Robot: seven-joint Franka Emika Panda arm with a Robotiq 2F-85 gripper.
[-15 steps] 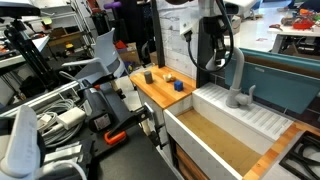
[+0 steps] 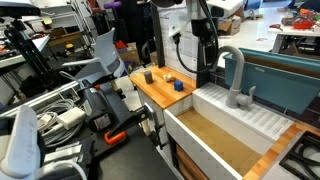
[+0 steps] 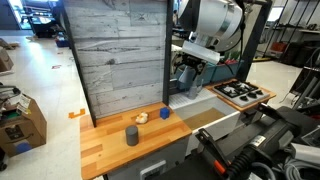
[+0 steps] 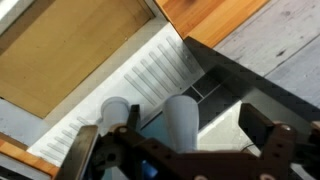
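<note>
A pale grey faucet stands at the back of the white sink, its curved spout arching toward the left. My gripper hangs above the counter, left of the spout in this view. In the wrist view, the rounded end of the faucet's spout shows between the widely parted fingers of my gripper. The fingers stand open, and the spout is not clamped. Whether a finger touches it, I cannot tell. From the other side, my gripper is near the faucet, partly hiding it.
On the wooden counter are a small blue block, a grey cup and small light items. A stove lies right of the sink. The marbled wall panel rises close to the arm; the sink basin is empty.
The faucet's spout has not swung in exterior view 1; more of its arch now shows. My gripper has shifted left and somewhat lower.
</note>
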